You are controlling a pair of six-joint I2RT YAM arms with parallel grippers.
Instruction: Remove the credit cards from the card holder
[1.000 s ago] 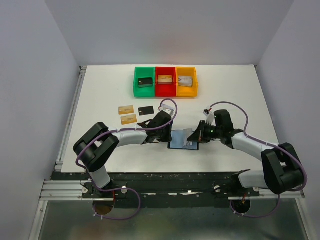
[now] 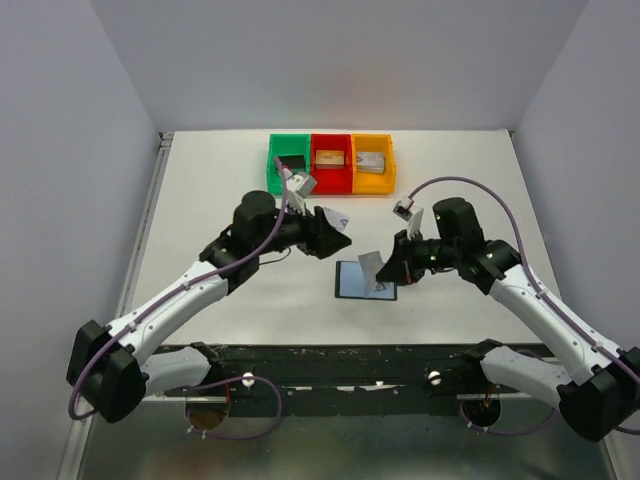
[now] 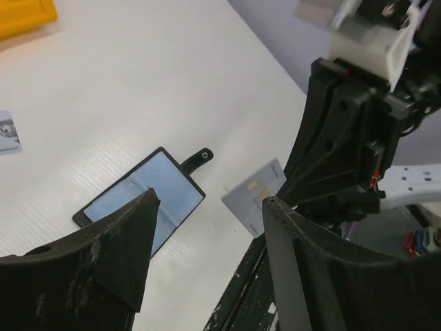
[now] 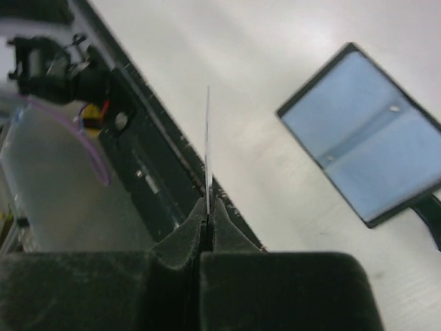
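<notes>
The open card holder [image 2: 350, 283] lies on the table, dark-edged with pale blue sleeves; its strap shows in the left wrist view. My right gripper is shut on a silver-grey card, seen edge-on as a thin line in the right wrist view. The card is raised clear of the holder, its tilted face overlapping the holder from above. My left gripper stands open above the table with nothing between its fingers. Another pale card [image 2: 338, 217] lies on the table beyond the left gripper, partly covered by it in the top view.
At the back stand green [image 2: 273, 165], red [image 2: 331, 187] and yellow [image 2: 374, 186] trays, with cards inside. My left arm spans the table's left-centre and hides what lies beneath. The table's right side is largely bare. A dark front edge runs below the holder.
My left gripper has risen away from the holder, its arm now covering the loose cards at left. My right gripper has lifted its card up from the holder and turned.
</notes>
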